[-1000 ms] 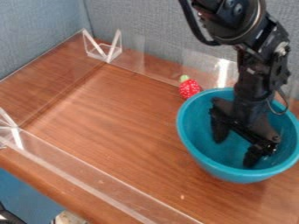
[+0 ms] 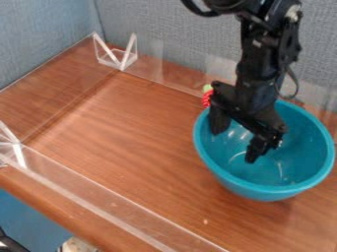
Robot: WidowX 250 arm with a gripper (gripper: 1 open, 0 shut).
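My black gripper (image 2: 241, 133) is open over a teal bowl (image 2: 283, 172) on the right of the wooden table, its fingertips at or just inside the bowl's opening. I see nothing held between the fingers. A small red object with a pale green top (image 2: 207, 95), like a strawberry, sits behind the bowl, mostly hidden by the arm.
The left and middle of the wooden table (image 2: 118, 148) are clear. Transparent barriers with a white bracket (image 2: 114, 54) run along the edges. A padded grey wall (image 2: 158, 25) stands behind.
The gripper has risen and moved a little left from deep in the bowl, now covering much of the red object. The bowl appears shifted slightly left.
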